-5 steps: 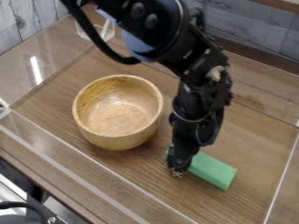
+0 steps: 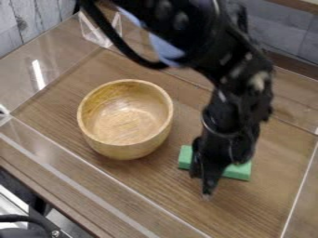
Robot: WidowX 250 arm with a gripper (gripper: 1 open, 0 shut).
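My black gripper is low over the wooden table, in front of a light green block right of centre. It partly covers the block, whose two ends show at either side. The fingertips are small and blurred, and whether anything is between them cannot be made out. A round wooden bowl sits to the left of the gripper, apart from it.
The table is mostly clear at the back right and along the front. Pale walls edge it at the back. A white object is at the back left, and dark cables lie at the front left corner.
The arm has shifted right from beside the bowl, now covering more of the green block. The block's angle has changed since about a second ago to now.
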